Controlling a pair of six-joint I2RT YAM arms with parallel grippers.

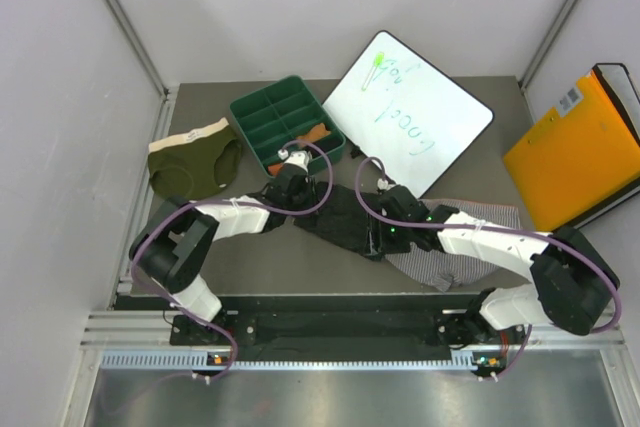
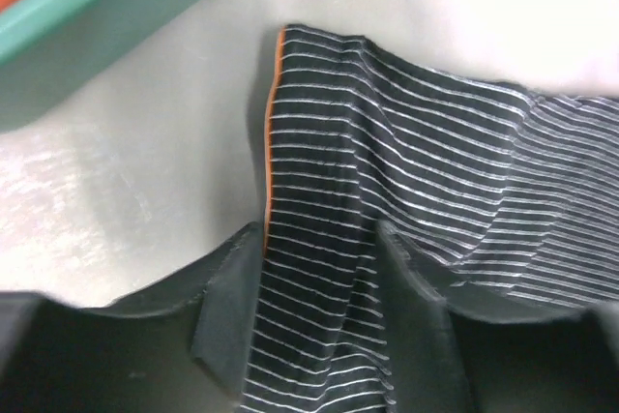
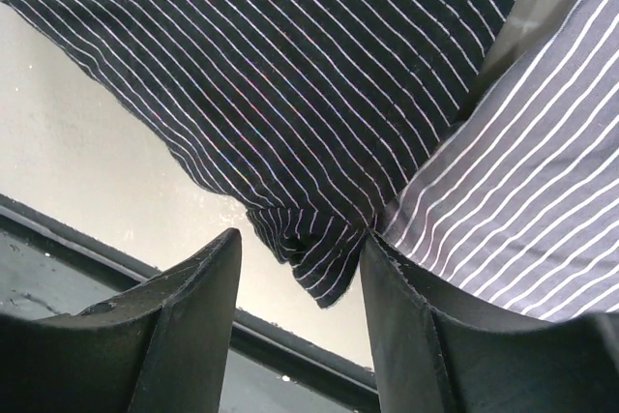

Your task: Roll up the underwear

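The dark underwear with thin white stripes (image 1: 345,219) lies folded into a strip on the table between my two grippers. At its left end, in the left wrist view, an orange edge runs along the striped cloth (image 2: 319,142). My left gripper is part open there, its fingers on either side of the folded end. At the other end, my right gripper stands open around a small bunched corner of the dark cloth (image 3: 324,263). A lighter grey striped garment (image 3: 542,162) lies against this end on the right.
Behind the left gripper is a green divided box (image 1: 270,112) with orange items inside. An olive brief (image 1: 195,162) lies at the left, a whiteboard (image 1: 410,112) at the back, and an orange binder (image 1: 575,147) at the right. Bare table (image 1: 270,272) shows in front.
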